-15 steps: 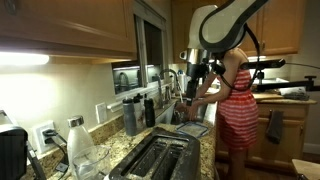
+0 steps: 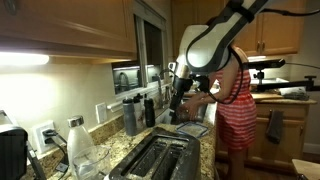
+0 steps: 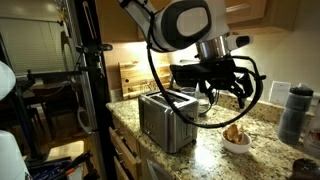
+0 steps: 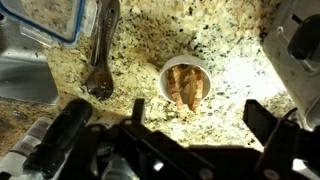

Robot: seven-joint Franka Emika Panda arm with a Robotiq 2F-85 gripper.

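Note:
A small white bowl (image 4: 163,84) with brown, toast-like pieces (image 4: 184,85) inside lies near the middle of the wrist view. My gripper is open, its two dark fingers (image 4: 262,121) wide apart at the bottom of that view. Nothing sits between them, and the bowl appears ahead of them. In exterior view 2 the same bowl (image 3: 237,146) rests on the granite counter, brown pieces sticking up over its rim. In exterior view 1 the gripper (image 2: 177,99) hangs over the counter; the bowl cannot be made out there.
A silver toaster (image 3: 168,122) stands beside the bowl. A dark bottle (image 3: 295,115) is on its other side. Dark utensils (image 4: 102,70) and a blue-edged clear container (image 4: 55,18) lie on the counter. A sink or tray (image 2: 160,155) and a person in red (image 2: 237,115) are nearby.
In exterior view 1 the arm has swung and the gripper has shifted a little to the left. The counter objects look unmoved.

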